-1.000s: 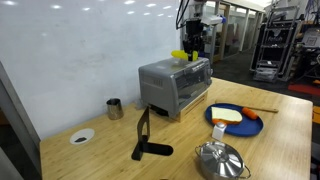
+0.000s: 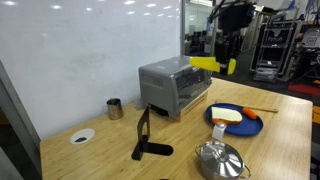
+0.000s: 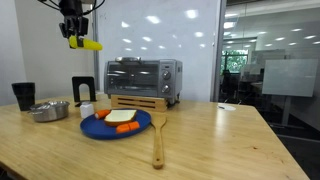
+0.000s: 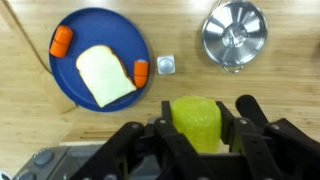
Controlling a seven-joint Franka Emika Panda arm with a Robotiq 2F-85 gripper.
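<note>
A yellow object [image 4: 197, 124], long and rounded, is held high above the table, with my gripper shut on it. In exterior view 1 the yellow object [image 2: 207, 63] sticks out to the left of the gripper, in front of the toaster oven [image 2: 178, 84]. From exterior view 2, the yellow object [image 3: 86, 43] hangs at the upper left, well above the pot [image 3: 50, 111]. What exactly it is, I cannot tell. The wrist view looks down on a blue plate [image 4: 136, 37] carrying a bread slice [image 4: 104, 76] and two orange pieces.
A metal pot [image 4: 235, 34] and a small white-topped shaker [image 4: 166, 64] stand near the plate. A black stand [image 2: 145, 140] rises left of the pot, and a metal cup [image 2: 115, 108] stands further left. A wooden spatula [image 3: 158, 138] lies beside the plate. The table's left part is mostly clear.
The yellow object was low over the oven top a second ago. My gripper has lifted it and carried it rightward in exterior view 1, toward the camera. The table items have not moved.
</note>
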